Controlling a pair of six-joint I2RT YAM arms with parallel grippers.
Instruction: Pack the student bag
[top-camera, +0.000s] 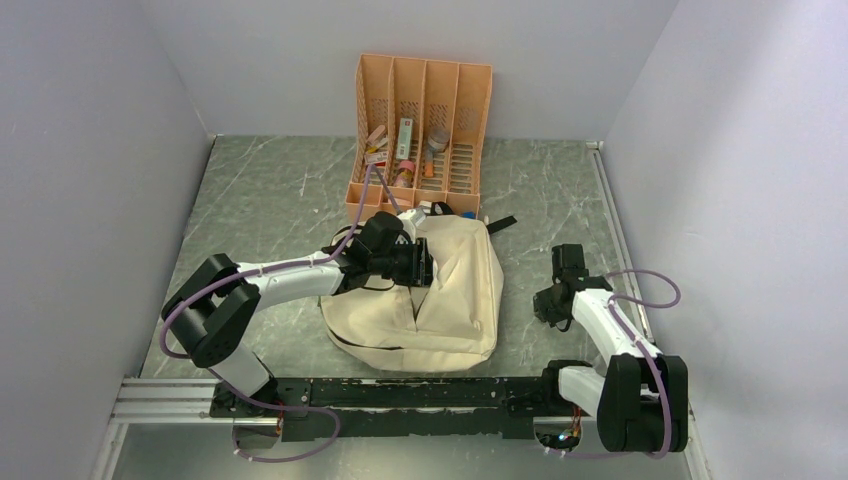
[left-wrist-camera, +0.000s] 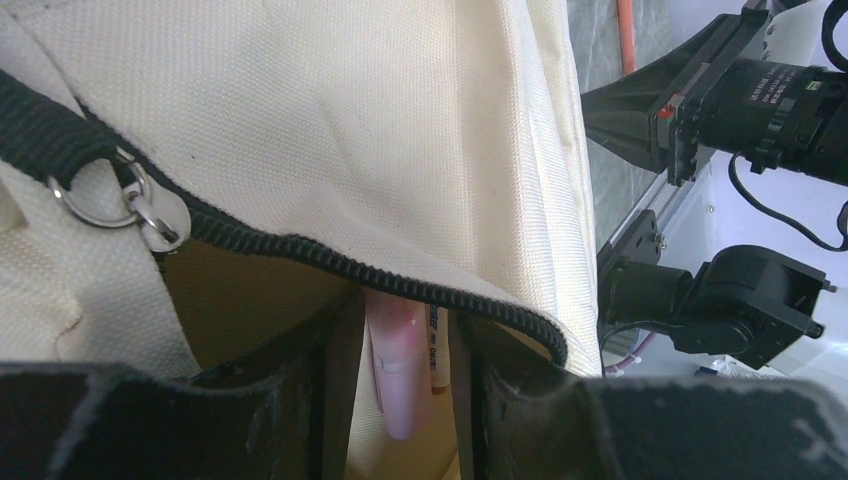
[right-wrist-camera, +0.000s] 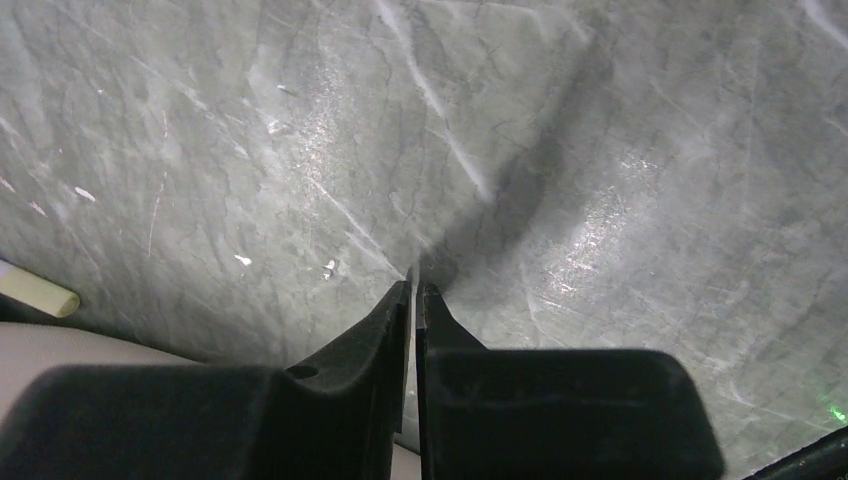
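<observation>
The cream student bag (top-camera: 455, 300) lies on the table with its black-zipped mouth open. Inside that mouth is my left gripper, its fingers apart. Between them, in the left wrist view, a pink pen-like item (left-wrist-camera: 400, 360) lies deeper in the bag, beside a thin pale labelled stick (left-wrist-camera: 439, 345). Whether the fingers touch either cannot be told. At the table's right, my right gripper points down at the surface, its fingertips almost together with nothing seen between them. Part of an orange-red pencil (left-wrist-camera: 627, 35) shows beyond the right gripper in the left wrist view.
An orange slotted organizer (top-camera: 375, 95) stands behind the bag, holding several small supplies. A black strap (top-camera: 502, 224) sticks out at the bag's far right. A pale yellow cylinder (right-wrist-camera: 40, 290) lies beside the bag's edge. Bare table (top-camera: 560, 190) stretches along the right.
</observation>
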